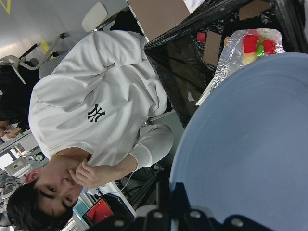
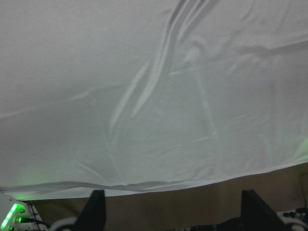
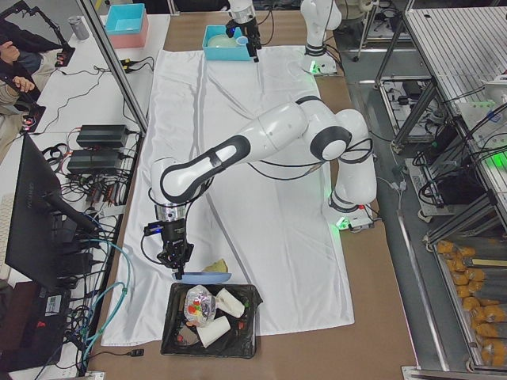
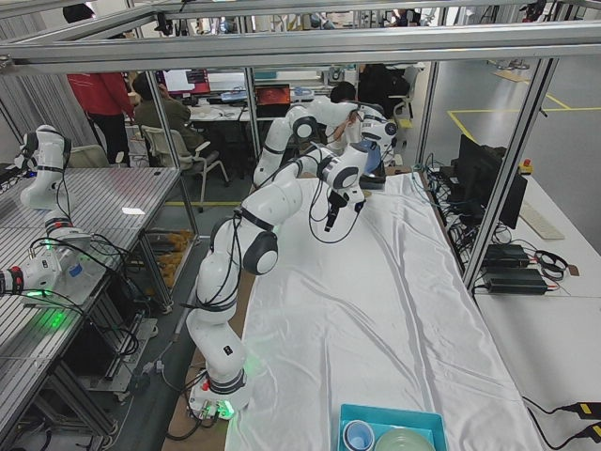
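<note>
My left gripper (image 3: 178, 269) is shut on the rim of a light blue plate (image 3: 206, 278), held at the near end of the cloth by a black-lined bin (image 3: 170, 332). The bin holds a clear bag with colourful scraps (image 3: 200, 305), white rolls (image 3: 214, 332) and brown pieces. A yellow-brown piece (image 3: 215, 266) shows just behind the plate. The left wrist view shows the plate (image 1: 245, 139) filling the right side. My right gripper stands open over the white cloth (image 2: 159, 96), with nothing between its fingers; it also shows in the camera right view (image 4: 331, 223).
A teal tub (image 4: 390, 413) with a blue cup (image 4: 359, 438) and a pale green dish stands at the cloth's far end. The middle of the cloth is mostly clear. A monitor and cables line one side; a seated person is close beyond the bin.
</note>
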